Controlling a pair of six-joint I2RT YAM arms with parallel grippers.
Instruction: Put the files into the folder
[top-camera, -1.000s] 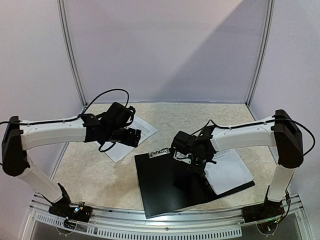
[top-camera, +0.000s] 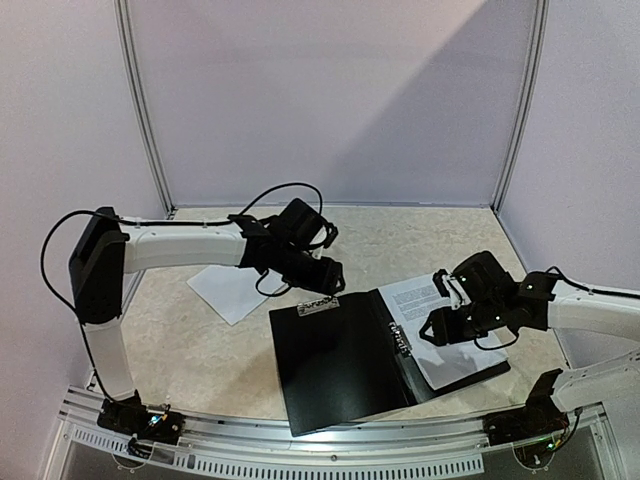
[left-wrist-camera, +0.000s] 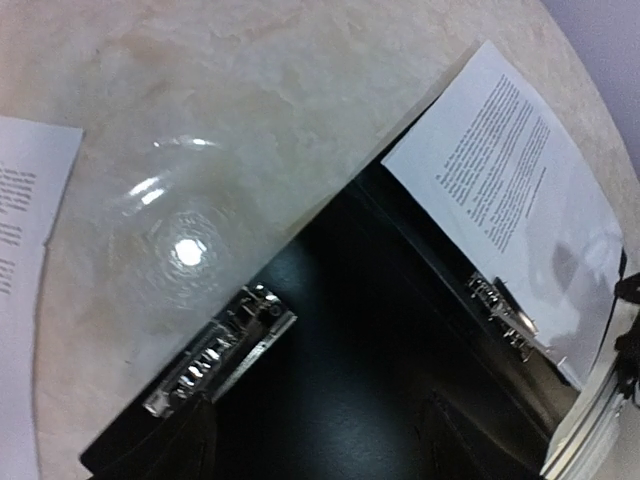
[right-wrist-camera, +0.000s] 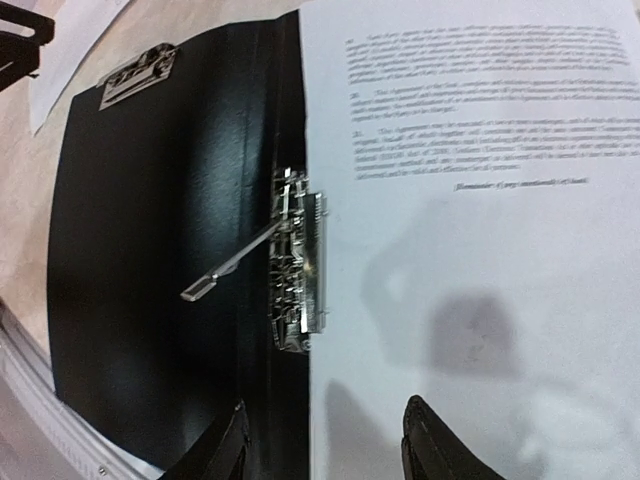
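The black folder (top-camera: 335, 370) lies open, a small clip (left-wrist-camera: 220, 350) at the top of its left half. A printed sheet (right-wrist-camera: 480, 250) covers its right half beside the metal binder mechanism (right-wrist-camera: 295, 260), which has a raised lever. Another sheet (top-camera: 225, 295) lies on the table to the left of the folder. My left gripper (top-camera: 330, 276) is above the folder's top-left edge with no object visible between its fingers. My right gripper hovers open over the right-hand sheet near the mechanism, nothing between its fingers.
The pale table (top-camera: 180, 370) is clear at the front left and behind the folder. Walls enclose the back and sides, and a metal rail (top-camera: 340, 460) runs along the front.
My left gripper has moved right, from over the loose sheet to the folder's top edge. My right gripper has moved right, up and toward the front off the binder, uncovering more of it.
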